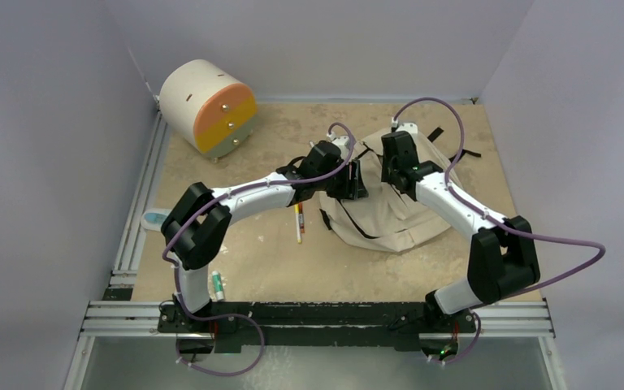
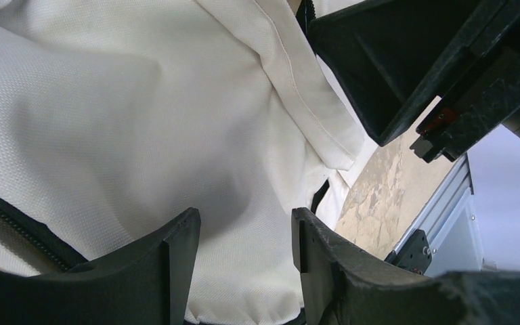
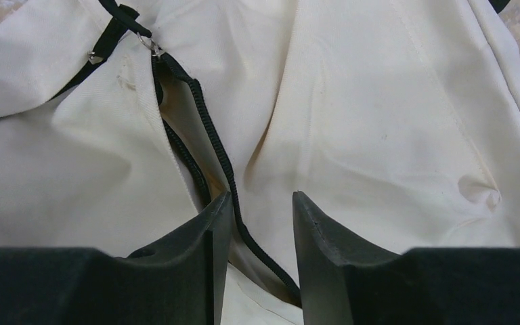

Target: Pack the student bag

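A cream cloth bag [image 1: 391, 211] with black straps and zips lies on the table under both arms. My left gripper is open over the bag's pale fabric, with nothing gripped between its fingers. Above the bag's upper part, my right gripper stands open too. In the right wrist view a black zip [image 3: 210, 128] runs down to the left finger and passes between the fingers, its opening parted to show a dark gap. What lies inside the bag is hidden. A yellow-and-white pen [image 1: 298, 226] and a red one [image 1: 301, 213] lie just left of the bag.
A striped, rounded cabinet [image 1: 226, 118] stands at the back left. Near the left edge lies a pale blue-and-white object [image 1: 154, 219]. A green-and-white tube [image 1: 218, 285] rests by the left arm's base. Bare table [image 1: 317, 276] shows in front of the bag.
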